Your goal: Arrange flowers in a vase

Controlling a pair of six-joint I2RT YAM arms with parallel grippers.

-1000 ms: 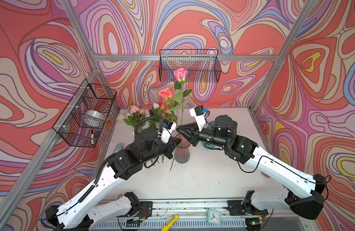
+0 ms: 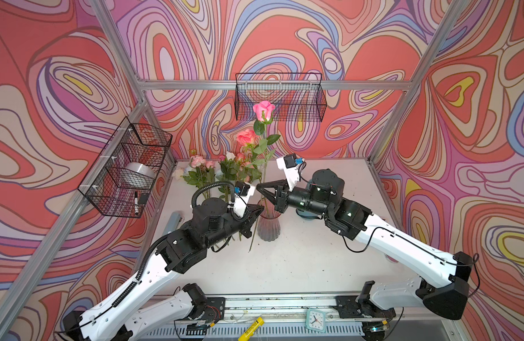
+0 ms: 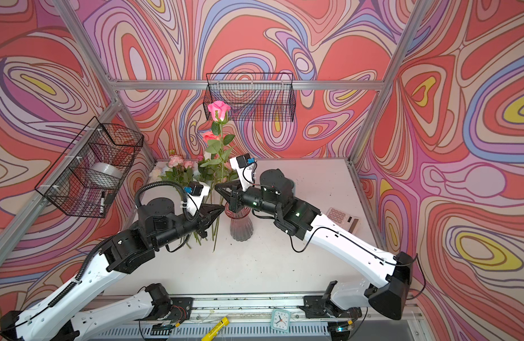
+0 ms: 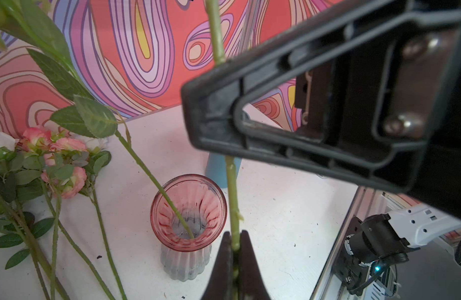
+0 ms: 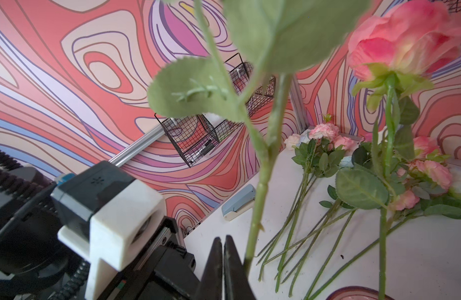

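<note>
A tall pink rose (image 2: 263, 110) stands upright at my two grippers. In the left wrist view my left gripper is shut on its thin stem (image 4: 231, 185), close by the glass vase (image 4: 210, 235). My right gripper is shut with nothing between its fingertips, beside the stem and above the left gripper. A coral rose (image 2: 245, 137) stands in the vase, its stem reaching inside. Loose pink and white roses (image 5: 323, 131) lie with their stems on the table left of the vase.
Wire baskets (image 2: 280, 102) hang at the back and left. A grey-blue stapler-like object (image 5: 238, 200) lies at the table's left edge. A blue object stands behind the vase, partly hidden by the right arm. The table (image 2: 296, 264) is clear at the front.
My right gripper has moved slightly left. The tall rose's head has swayed left. My left arm has shifted slightly left.
</note>
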